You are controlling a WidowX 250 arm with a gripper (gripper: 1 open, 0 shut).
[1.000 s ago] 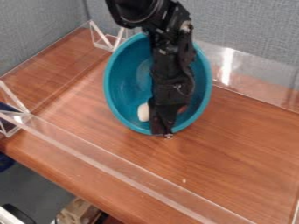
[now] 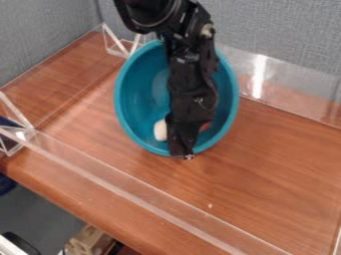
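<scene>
A large teal bowl (image 2: pixel 135 98) sits on the wooden tabletop near the back. The black gripper (image 2: pixel 184 146) reaches down from the top into the bowl, its tip low at the bowl's near side. A small white object (image 2: pixel 162 129) shows inside the bowl just left of the gripper, partly hidden by it; a bit of something reddish peeks out on the gripper's right. Whether anything is between the fingertips is hard to make out at this size.
Clear acrylic barriers line the table, with clear brackets at the left and back-left. Bare wood (image 2: pixel 266 169) lies to the right of the bowl and in front. A grey wall stands behind; boxes sit below the front-left edge.
The gripper has shifted very slightly left at the bowl's near side. The bowl and the white object have shifted slightly left too.
</scene>
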